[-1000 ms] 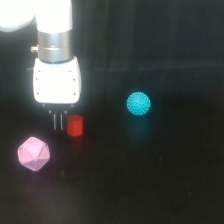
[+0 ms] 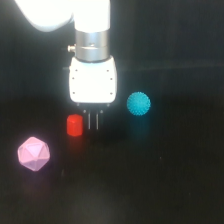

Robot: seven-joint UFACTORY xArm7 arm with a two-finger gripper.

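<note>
My gripper (image 2: 93, 121) hangs point-down at the upper left of the camera view, under a white hand. Two thin, faint fingers show below the hand, and no object can be seen between them. How far they stand apart is hard to judge. Close on their left is a small red block (image 2: 75, 125), seemingly a cylinder or cube. A pink faceted ball (image 2: 33, 153) rests farther left and nearer the camera. Off to the right of the gripper sits a turquoise knobbly ball (image 2: 138, 103).
The dark, shiny table (image 2: 150, 180) is bare across the front and the right side. Behind it the background is nearly black.
My gripper has shifted right, from the left side of the red block to its right side. The red block, pink ball and turquoise ball stay where they were.
</note>
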